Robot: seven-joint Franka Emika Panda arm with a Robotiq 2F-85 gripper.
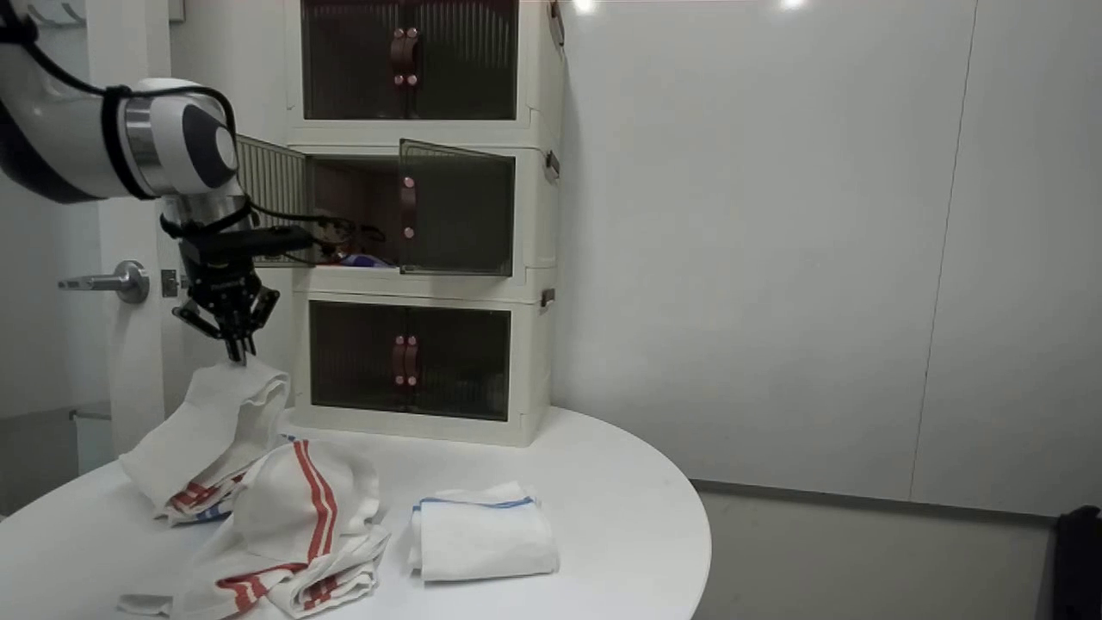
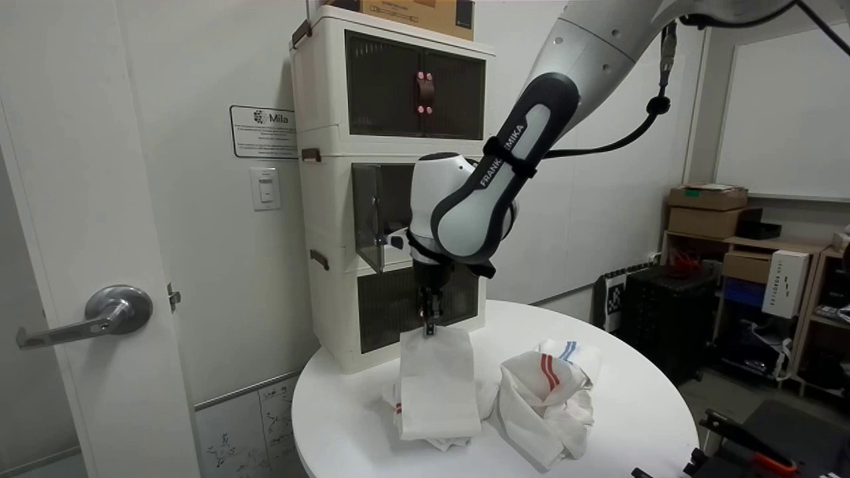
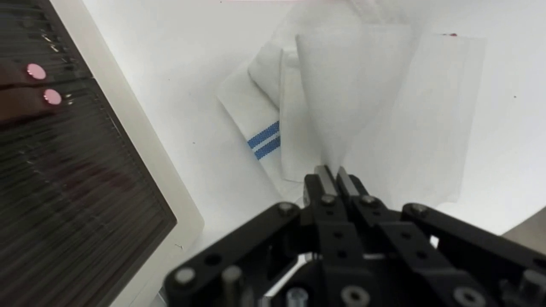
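Note:
My gripper (image 1: pixel 239 355) is shut on the upper edge of a white towel (image 1: pixel 212 413) at the left of the round table. Pinched between the fingertips, the cloth (image 3: pixel 353 92) rises toward me in the wrist view, while its lower part lies on the table over a blue-striped cloth (image 3: pixel 263 140). From the second exterior side, the towel (image 2: pixel 436 382) hangs as a flat panel below the gripper (image 2: pixel 430 328). A crumpled red-striped towel (image 1: pixel 284 506) lies in front of it. Farther right sits a folded white towel with a blue line (image 1: pixel 485 542).
A stacked cabinet (image 1: pixel 532 362) stands at the table's back, close to the gripper. Its middle doors (image 1: pixel 456 212) are open, the left one behind my arm. Bare table (image 1: pixel 630 506) shows on the right.

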